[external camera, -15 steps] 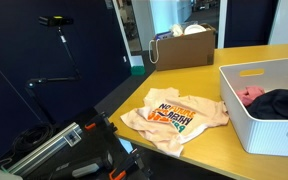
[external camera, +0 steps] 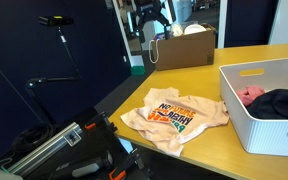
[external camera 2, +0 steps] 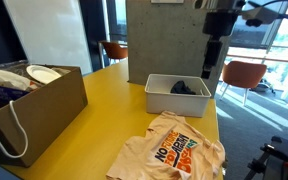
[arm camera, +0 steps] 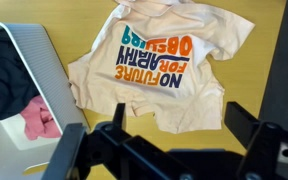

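A peach T-shirt (external camera: 174,112) with orange, blue and green lettering lies spread and a little rumpled on the yellow table. Its print shows clearly in the wrist view, where the shirt (arm camera: 189,108) fills the middle below the gripper. My gripper stands open above it, fingers wide apart and nothing between them. In exterior view 1 the arm and gripper hang high at the top, well clear of the cloth. A white bin (external camera: 271,128) beside the shirt holds a dark cloth (external camera: 279,103) and a pink cloth (external camera: 249,95).
A cardboard box (external camera 2: 39,120) with various items in it stands along another part of the table. Bare yellow tabletop (external camera 2: 109,105) lies between box and bin. Orange chairs (external camera 2: 246,75) stand beyond the table.
The arm and gripper have come into view at the top of exterior view 1, where they were absent before. The shirt and bin have not moved.
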